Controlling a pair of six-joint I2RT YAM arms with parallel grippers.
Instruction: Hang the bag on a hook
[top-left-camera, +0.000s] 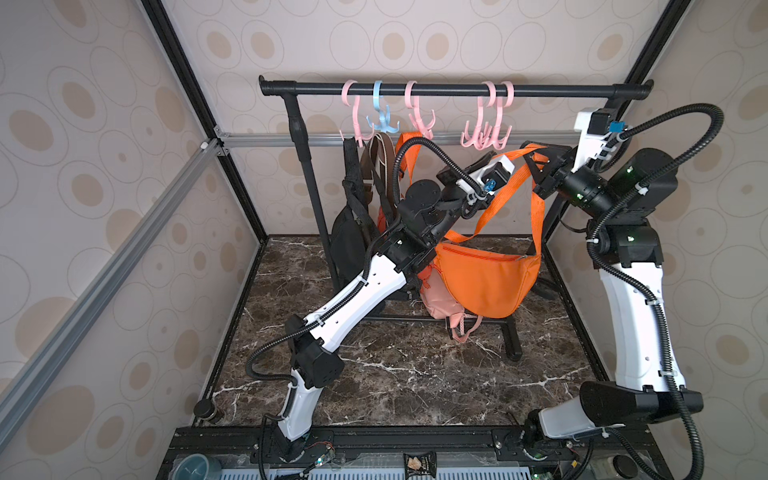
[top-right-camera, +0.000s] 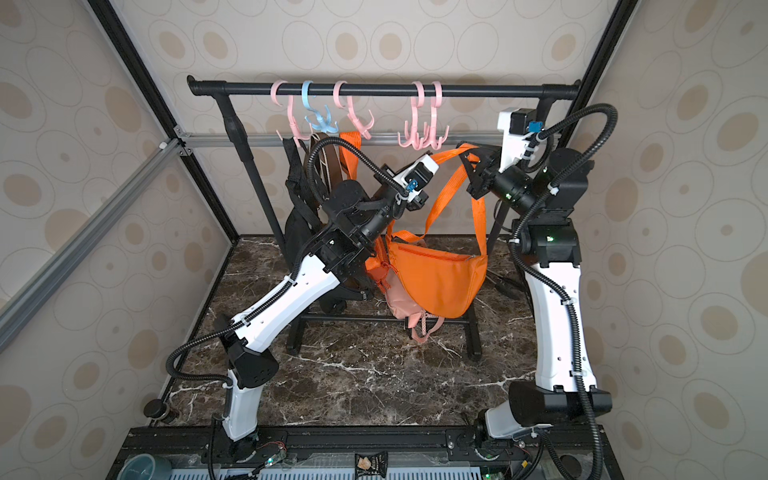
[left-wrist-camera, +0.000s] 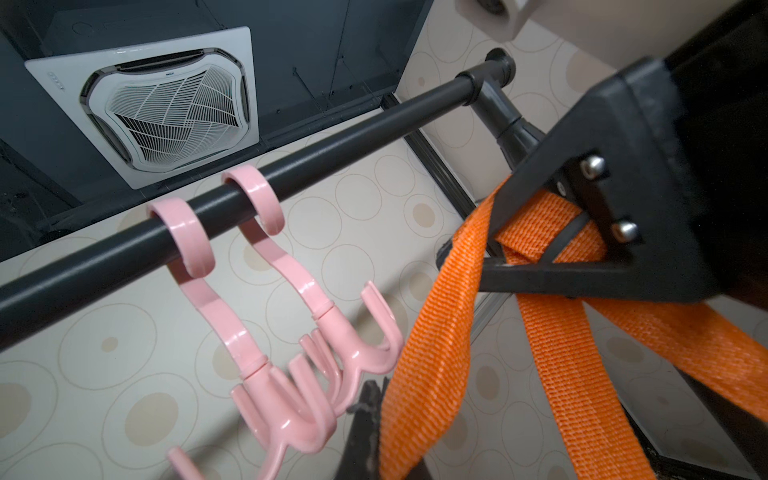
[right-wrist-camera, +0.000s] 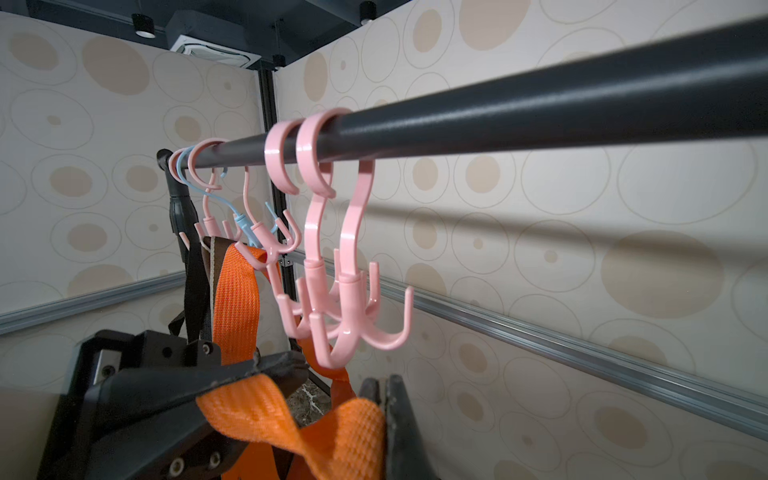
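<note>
An orange bag (top-left-camera: 488, 280) hangs in the air below both arms, held by its orange strap (left-wrist-camera: 428, 376). My right gripper (top-left-camera: 537, 164) is shut on the strap, which is looped between its fingers in the left wrist view. My left gripper is also shut, with the strap at its fingertips and partly covering them. Two pink hooks (right-wrist-camera: 314, 264) (right-wrist-camera: 352, 296) hang close together on the black bar (right-wrist-camera: 512, 96). Their prongs look empty. In the right wrist view, the strap lies below these prongs, nearer the camera.
Left along the bar hang further pink hooks (top-left-camera: 421, 120) and a blue one (top-left-camera: 384, 120), with dark bags (top-left-camera: 349, 240) and an orange strap (right-wrist-camera: 237, 296) hanging there. A pink bag (top-left-camera: 440, 296) shows behind the orange one. Bar right of the hook pair is bare.
</note>
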